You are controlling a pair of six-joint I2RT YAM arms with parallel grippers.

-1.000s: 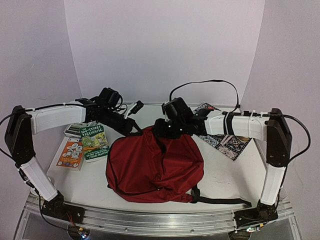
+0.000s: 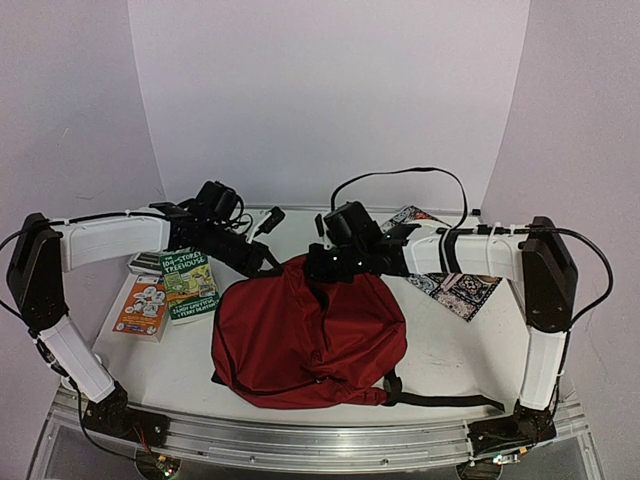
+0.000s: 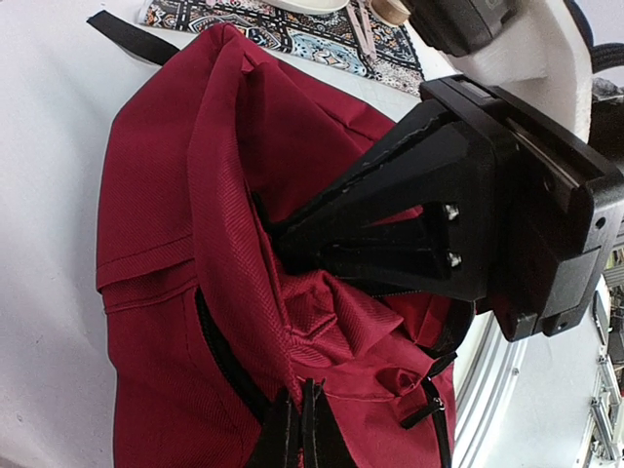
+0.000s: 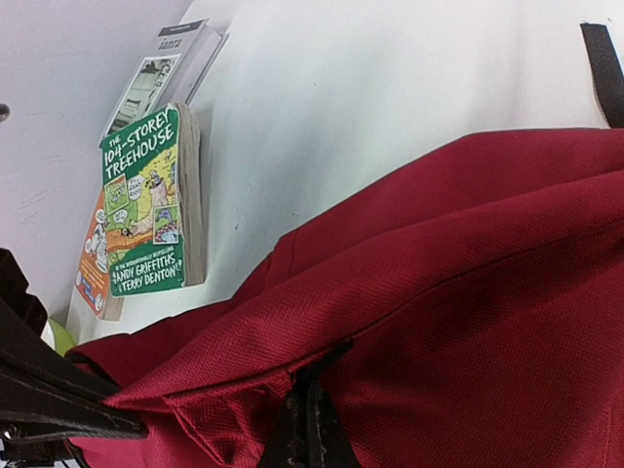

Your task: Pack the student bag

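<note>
The red student bag (image 2: 300, 345) lies in the middle of the table, its top edge towards the back wall. My left gripper (image 2: 275, 270) is shut on the bag's edge at the upper left; in the left wrist view the red fabric (image 3: 234, 175) runs down to its tips. Close beside it, my right gripper (image 2: 312, 268) is at the opening. Its fingers (image 4: 304, 429) are close together against the red cloth (image 4: 439, 283), their tips partly hidden by a fold. A green book (image 2: 189, 285) and an orange book (image 2: 143, 307) lie left of the bag.
A grey-white book (image 4: 166, 78) lies behind the green one. Under the right arm is a patterned cloth (image 2: 455, 292) with a pale dish (image 3: 310, 3) on it. A black strap (image 2: 450, 400) stretches right from the bag. The table is bare at front left.
My right gripper has shifted slightly left at the bag's top edge. The left gripper and the bag have barely moved.
</note>
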